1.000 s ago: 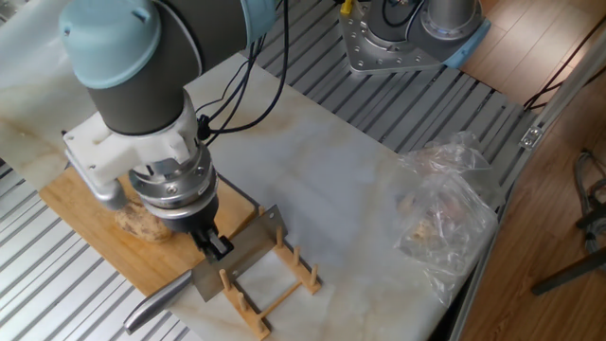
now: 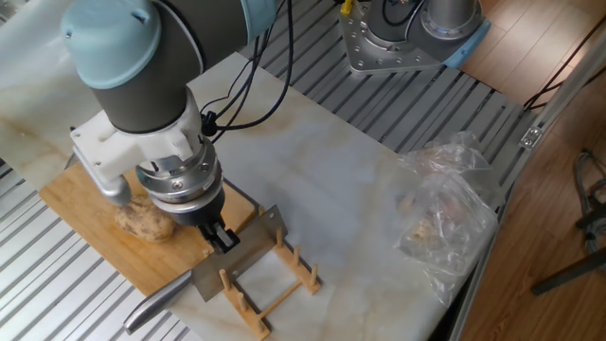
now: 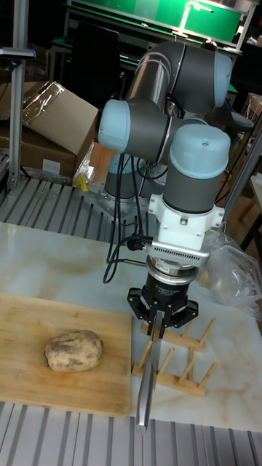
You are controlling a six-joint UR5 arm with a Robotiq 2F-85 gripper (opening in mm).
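A knife with a broad metal blade (image 2: 242,252) and a grey handle (image 2: 157,303) rests in a small wooden peg rack (image 2: 281,301). My gripper (image 2: 223,242) points down over the blade's upper edge. From the front, the gripper (image 3: 162,322) looks open, its black fingers spread to either side of the blade (image 3: 155,353). Whether either finger touches the metal is hard to see. The handle (image 3: 145,400) sticks out toward the front view. Behind the blade, the rack (image 3: 186,381) is partly hidden.
A brown potato (image 3: 73,350) lies on the wooden cutting board (image 3: 31,388), left of the knife. A clear plastic bag (image 2: 450,223) lies at the far side of the marbled tabletop (image 2: 331,180). Bare tabletop stretches between rack and bag.
My gripper has shifted slightly to the right in the exterior view, along the blade. The knife, rack, potato and bag stay where they were.
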